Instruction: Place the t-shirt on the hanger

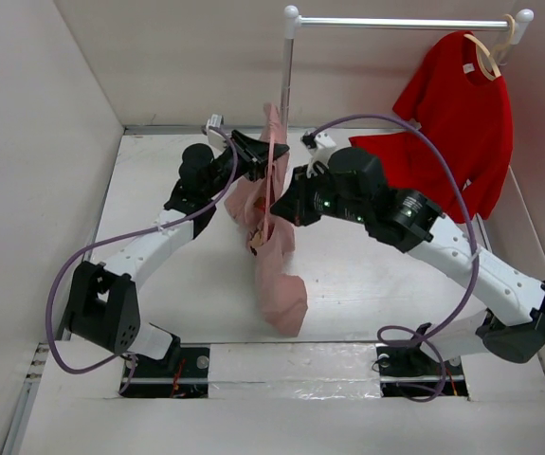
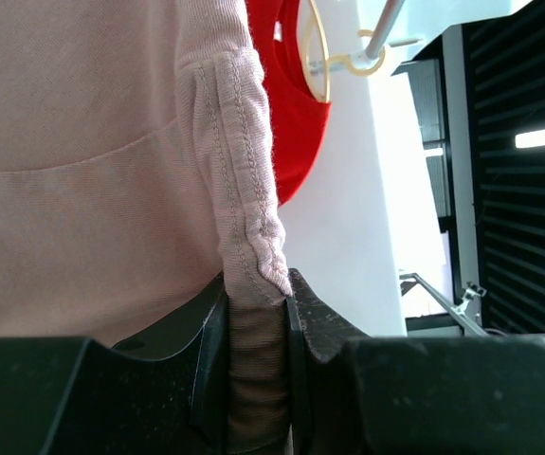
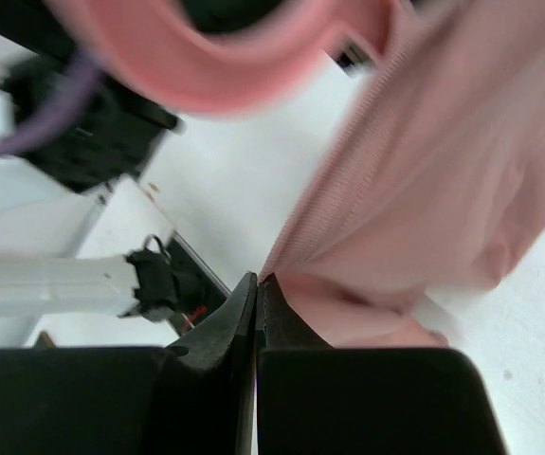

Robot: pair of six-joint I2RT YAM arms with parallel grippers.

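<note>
A pink t-shirt (image 1: 277, 289) hangs between my arms, with a long pink strip, perhaps the hanger, along it in the top view. My left gripper (image 1: 277, 149) is shut on the shirt near its top; its wrist view shows a stitched fold (image 2: 253, 237) between the fingers. My right gripper (image 1: 281, 210) is shut beside the pink strip. In the right wrist view its tips meet at a fabric edge (image 3: 319, 218); whether any cloth is pinched is unclear. A blurred pink curved piece (image 3: 234, 66) crosses above.
A white rail (image 1: 400, 22) runs along the back. A red shirt (image 1: 457, 114) hangs on a wooden hanger at its right end. The white floor (image 1: 158, 284) is bare on either side of the pink shirt.
</note>
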